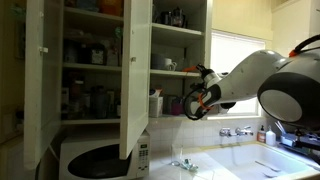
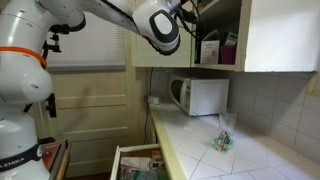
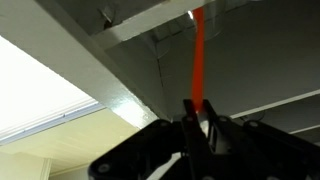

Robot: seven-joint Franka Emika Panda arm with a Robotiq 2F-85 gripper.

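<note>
A long, thin orange object (image 3: 199, 60) stretches up the wrist view from between the fingertips of my gripper, which is shut on it. In exterior view 1 my gripper (image 1: 203, 72) is at the right edge of the open cupboard, level with a shelf, with a bit of the orange object (image 1: 190, 69) showing over that shelf. My gripper (image 2: 187, 14) is high beside the cupboard in exterior view 2, small and partly lost against the dark. The far end of the orange object runs out of the wrist view.
The open cupboard door (image 1: 136, 75) stands left of the arm. Cups, jars and other items fill the shelves. Below are a white microwave (image 1: 105, 155), the counter (image 2: 205, 150) with a small dish rack item (image 2: 223, 140), and a sink (image 1: 250, 158). An open drawer (image 2: 140, 162) juts out.
</note>
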